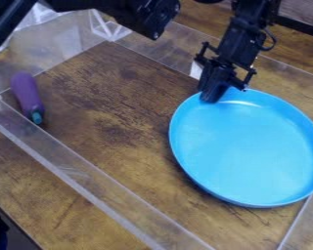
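A black robot arm reaches down from the top of the camera view, and its gripper [214,80] is at the upper-left rim of a large round blue tray [245,154] lying on the right. The fingertips are dark and small, and I cannot tell whether they are shut on the rim or only touching it.
A purple object [27,98] with a teal tip lies at the far left. The wooden table [101,112] is bare in the middle, bordered by low clear plastic walls along the back, the left and the front.
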